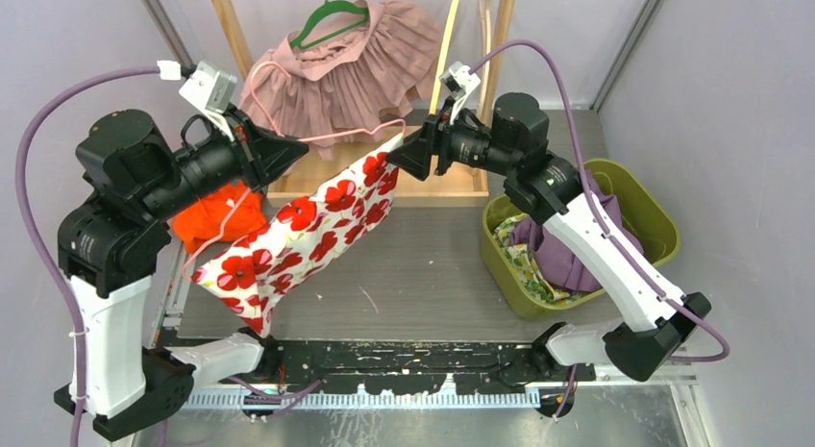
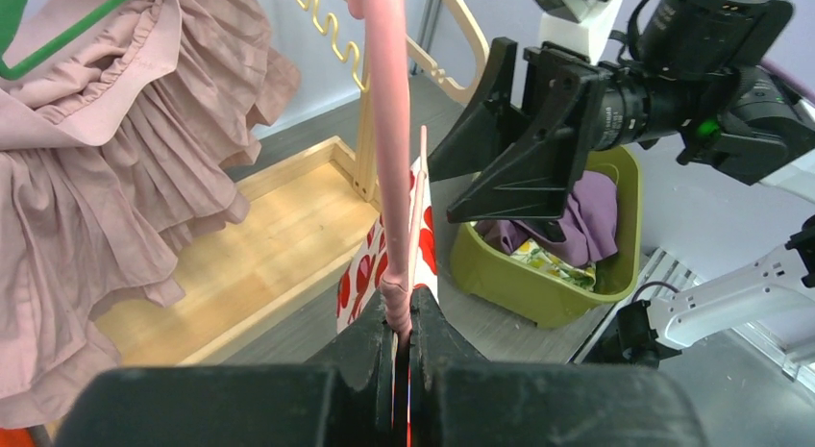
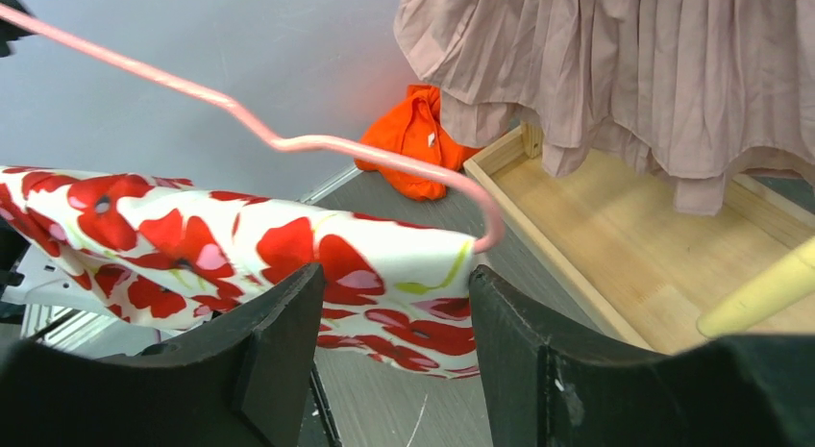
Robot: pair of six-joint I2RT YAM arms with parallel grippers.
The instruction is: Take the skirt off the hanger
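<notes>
A white skirt with red flowers [image 1: 300,231] hangs slanting from a pink hanger [image 1: 346,136]. My left gripper is shut on the hanger just below its hook. At the right end of the hanger, my right gripper stands part open just short of the skirt's upper corner [image 3: 437,260]. Its two fingers [image 3: 288,317] stand apart, with the fabric just beyond their tips. The hanger's bent tip [image 3: 488,226] shows just above that corner.
Behind hangs a pink pleated skirt [image 1: 336,72] on a green hanger [image 1: 312,24], on a wooden rack [image 1: 447,192]. An olive basket [image 1: 658,211] with purple and patterned cloth stands at right. Orange cloth [image 1: 216,216] lies at left. Grey floor below is clear.
</notes>
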